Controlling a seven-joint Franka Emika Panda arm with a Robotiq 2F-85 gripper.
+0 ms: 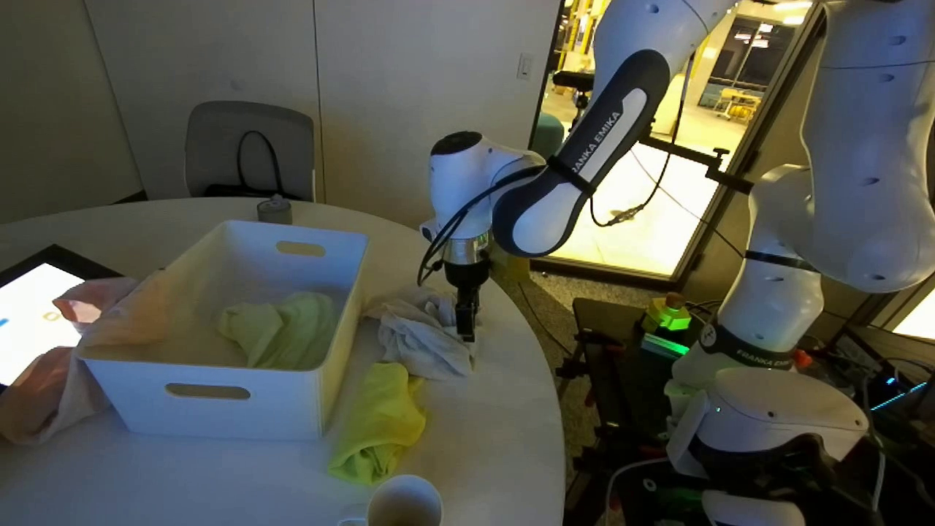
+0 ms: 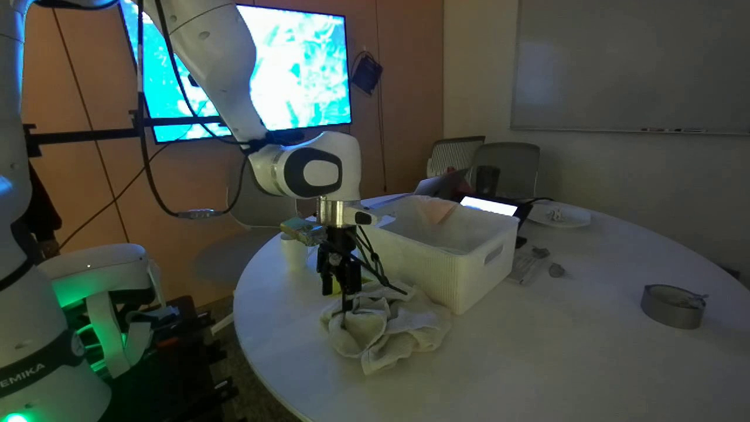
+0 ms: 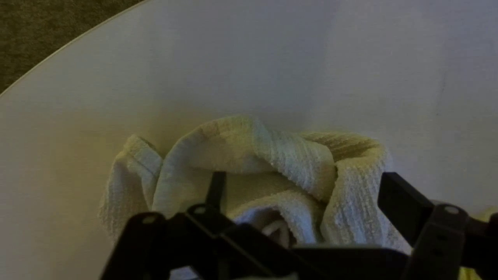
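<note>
A crumpled off-white towel (image 1: 421,337) lies on the table, right of the white bin (image 1: 215,412). My gripper (image 1: 467,333) points down at the towel's right part in exterior view 1. Seen in exterior view 2, the gripper (image 2: 336,299) stands at the left end of the towel (image 2: 397,327). In the wrist view, the fingers are wide open, with folds of the towel (image 3: 289,156) showing between and beyond the fingers. Whether the fingertips touch the cloth I cannot tell. A yellow-green cloth (image 1: 381,421) rests nearer the front, and a pale green cloth (image 1: 294,329) lies inside the bin.
A peach cloth (image 1: 131,320) hangs over the bin's left wall towards a lit screen (image 1: 35,302). Near the front edge stands a white mug (image 1: 405,504). A grey tape roll (image 2: 673,306) lies farther off. Bare table surrounds the towel's outer side.
</note>
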